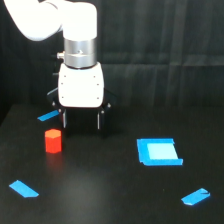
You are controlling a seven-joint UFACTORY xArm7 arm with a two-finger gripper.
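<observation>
A small orange-red block sits on the dark table at the left. Behind it and to its right is my gripper, pointing down under its white hand. Its dark fingers stand apart, so it is open, and nothing shows between them. The block is outside the fingers, nearer the camera in the picture. On the right half of the table lies a blue-bordered square with a pale blue-white middle.
Blue tape strips lie at the front left, front right and back left. Between block and square the table is bare. A dark curtain hangs behind.
</observation>
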